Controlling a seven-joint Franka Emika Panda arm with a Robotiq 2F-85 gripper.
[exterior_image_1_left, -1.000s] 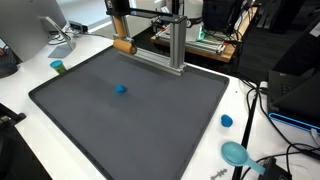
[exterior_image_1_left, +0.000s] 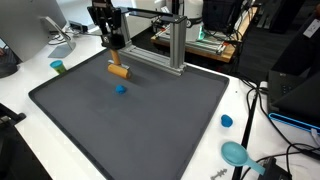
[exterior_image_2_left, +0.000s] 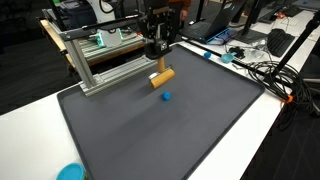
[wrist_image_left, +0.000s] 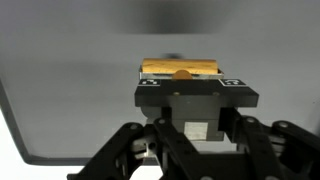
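A wooden mallet-like piece hangs head-down from my gripper (exterior_image_1_left: 114, 47). Its light handle (exterior_image_2_left: 161, 64) runs up into the fingers, and its cylindrical head (exterior_image_1_left: 119, 71) lies crosswise below. The exterior views put it low over the far part of the grey board (exterior_image_1_left: 130, 115); contact with the surface cannot be told. In the wrist view the head appears as a wooden bar (wrist_image_left: 180, 66) just beyond the fingertips, with the fingers closed around the handle. A small blue object (exterior_image_2_left: 166, 96) rests on the board a short way from the head.
A metal frame (exterior_image_1_left: 150, 62) stands along the board's far edge, close to the gripper. A blue-topped cup (exterior_image_1_left: 58, 67) is off to the left. Beyond the right side lie a blue piece (exterior_image_1_left: 226, 121) and a teal round item (exterior_image_1_left: 240, 158). Most of the board is clear.
My gripper has come down toward the board with the wooden piece, shifting slightly left in exterior view 1. The blue object on the board has stayed put.
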